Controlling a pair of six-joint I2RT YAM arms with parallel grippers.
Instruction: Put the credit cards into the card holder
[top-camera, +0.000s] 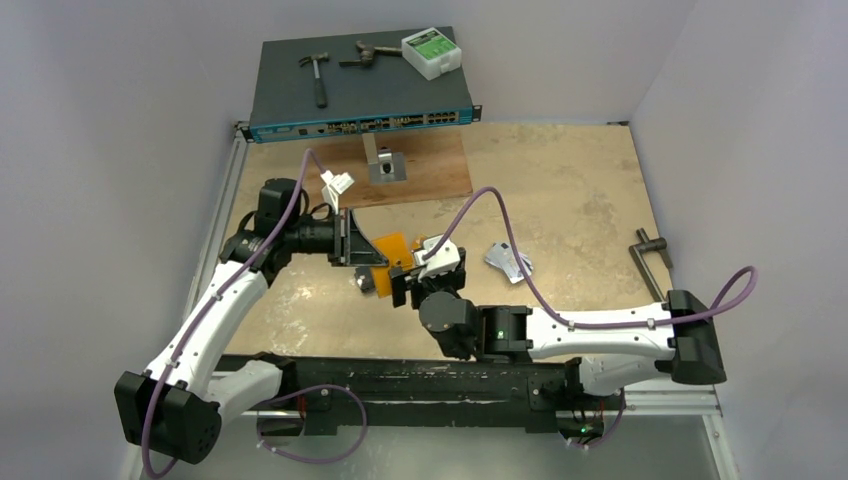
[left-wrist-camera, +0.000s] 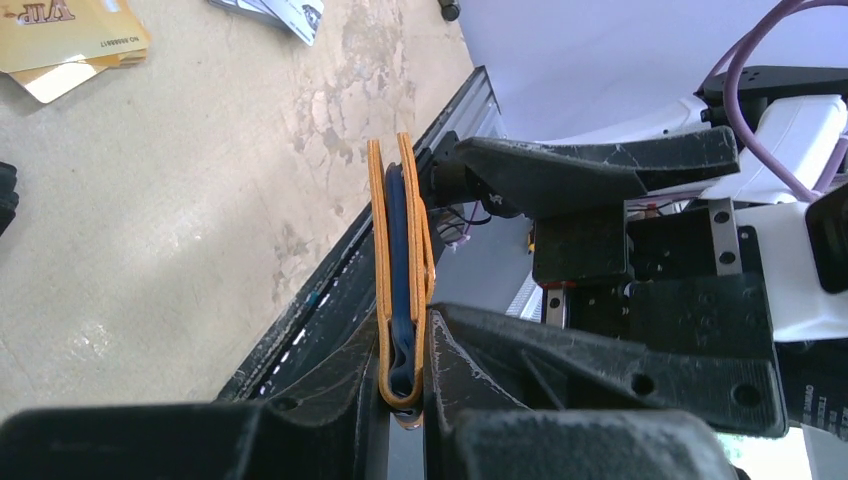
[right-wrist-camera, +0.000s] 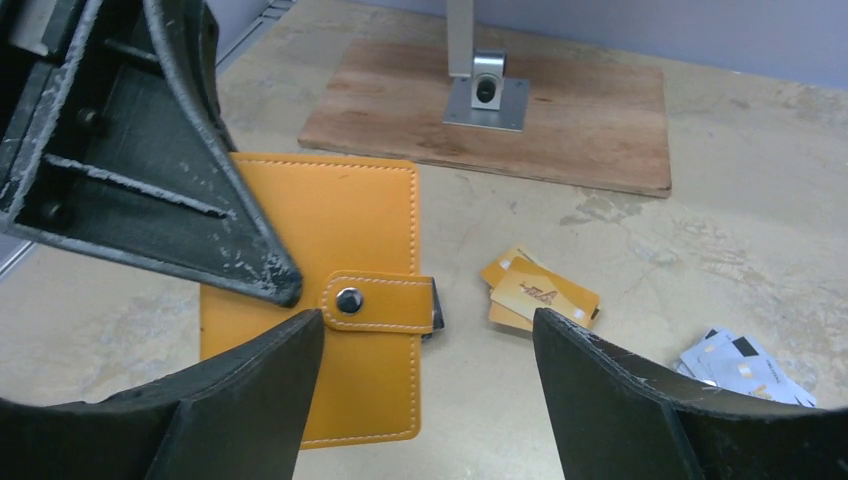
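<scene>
My left gripper is shut on the orange card holder (right-wrist-camera: 370, 380), gripping it near one edge and holding it above the table. From the left wrist view the holder shows edge-on: two stitched leather sides with dark lining between them. Its snap strap (right-wrist-camera: 385, 303) faces my right gripper, which is open close to the holder, its fingers apart and nothing clamped. Gold cards (right-wrist-camera: 540, 290) lie in a small stack on the table. Silver-grey cards (top-camera: 508, 262) are fanned out farther right.
A wooden board (right-wrist-camera: 600, 130) with a metal bracket (right-wrist-camera: 487, 100) sits at the back. Behind it, a dark rack unit (top-camera: 355, 85) carries hammers and a white box (top-camera: 432, 53). A dark metal tool (top-camera: 650, 262) lies by the right wall. Open table lies between cards and board.
</scene>
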